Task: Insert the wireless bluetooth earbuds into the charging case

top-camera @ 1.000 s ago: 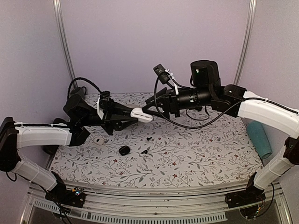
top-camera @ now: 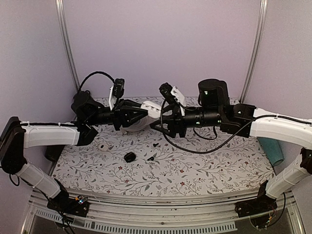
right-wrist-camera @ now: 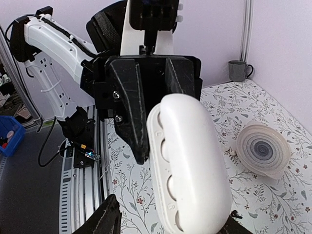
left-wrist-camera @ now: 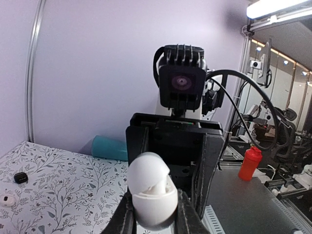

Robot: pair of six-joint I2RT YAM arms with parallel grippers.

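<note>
A white charging case (top-camera: 151, 108) (left-wrist-camera: 154, 204) (right-wrist-camera: 192, 161) is held up in mid-air above the table by my left gripper (top-camera: 140, 111), which is shut on it. My right gripper (top-camera: 161, 123) is close up against the case from the right, part open, its fingers around the lower part of the case in the right wrist view; whether they touch it I cannot tell. Small dark pieces, possibly the earbuds, lie on the table below, among them one (top-camera: 150, 158) near the middle and another (top-camera: 155, 145) just behind it.
A black small box (top-camera: 129, 157) and a small white round item (top-camera: 103, 147) lie at left of the middle. A lidded white container (right-wrist-camera: 262, 151) and a grey mug (right-wrist-camera: 237, 70) stand at the back left. A teal roll (top-camera: 269, 148) lies along the right edge. The front table is clear.
Both arms have shifted: my left gripper with the case has risen and moved slightly right, and my right gripper has moved lower, closer round the case.
</note>
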